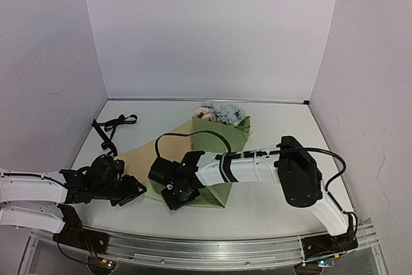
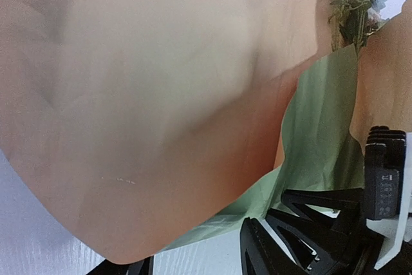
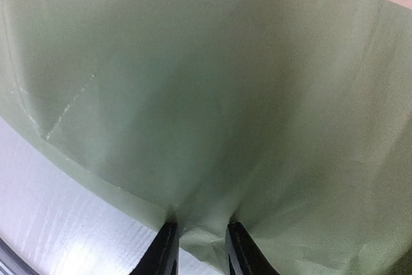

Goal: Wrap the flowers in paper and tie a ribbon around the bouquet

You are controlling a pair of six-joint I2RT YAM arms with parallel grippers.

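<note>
Peach-and-green wrapping paper [image 1: 138,161] lies over the middle of the table, with blue and peach fake flowers [image 1: 228,114] at its far end. My left gripper is open at the paper's near left edge. In the left wrist view, the peach flap [image 2: 129,178] curves down and partly covers one finger. My right gripper stands at the near green edge [image 3: 148,207], its fingertips apart, with creased paper between them. The right forearm hides much of the wrap in the top view. A black ribbon [image 1: 112,127] lies at the far left.
Bare table [image 1: 283,214] lies to the right of the paper. Walls stand on the left, right and back, and a metal rail [image 1: 212,249] runs along the front. The two grippers are close together, the right one [image 2: 275,203] showing in the left wrist view.
</note>
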